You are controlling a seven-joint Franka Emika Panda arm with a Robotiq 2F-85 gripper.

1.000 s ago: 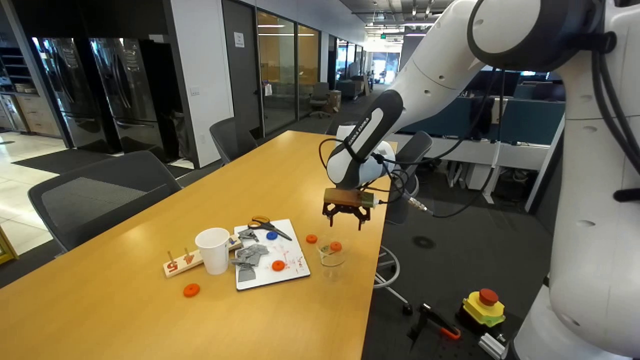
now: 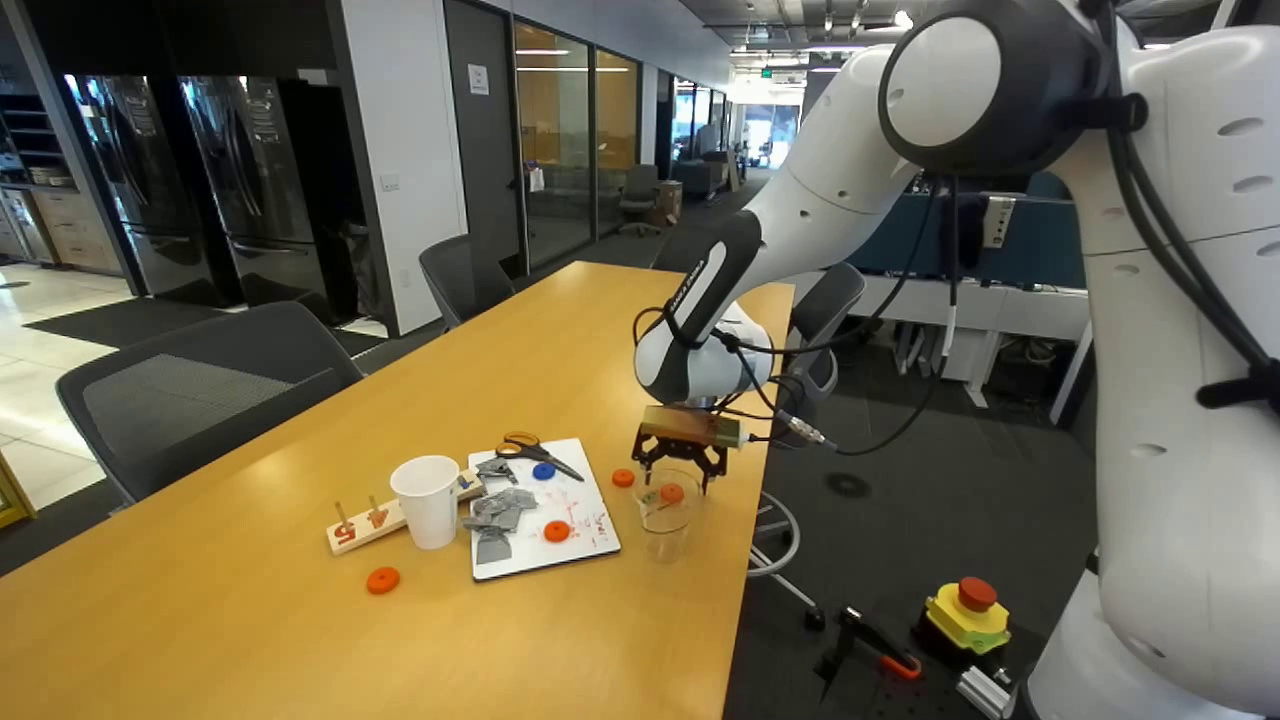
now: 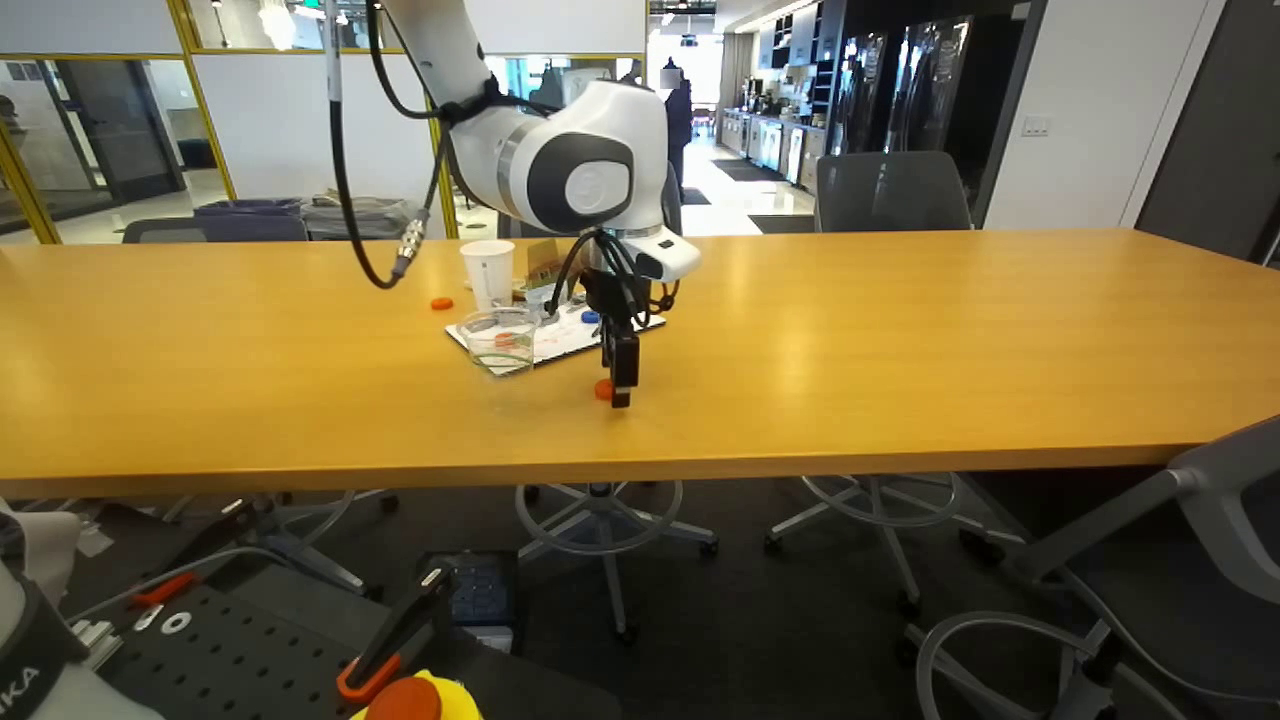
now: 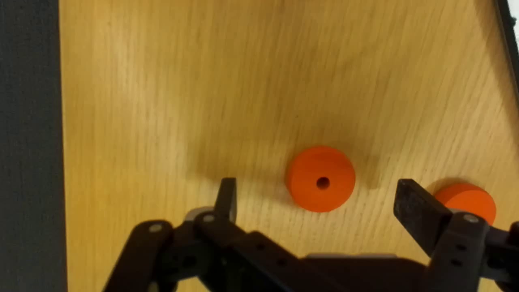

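Observation:
My gripper point(image 2: 678, 480) points down over the right edge of the table, fingers apart and empty. Between its fingers, in the wrist view, an orange disc point(image 4: 311, 170) with a small centre hole lies flat on the wood, touching neither one. Another orange disc point(image 4: 467, 200) rests just outside the right finger point(image 4: 421, 214), partly covered by it. Exterior view 2 has the nearer disc point(image 3: 602, 390) beside the fingertips. A clear cup point(image 2: 666, 528) stands close by; in exterior view 1 that disc shows through it.
A whiteboard point(image 2: 588, 528) carries scissors point(image 2: 524, 448), grey scraps point(image 2: 501, 510), a blue disc point(image 2: 543, 472) and an orange disc point(image 2: 557, 530). Left of it stand a white cup point(image 2: 426, 498) and a pegged wooden board point(image 2: 363, 524). One more orange disc point(image 2: 383, 581) lies in front.
My gripper has come down and slightly left in exterior view 1, closer to the table and the disc behind the clear cup. The objects on the table have stayed put.

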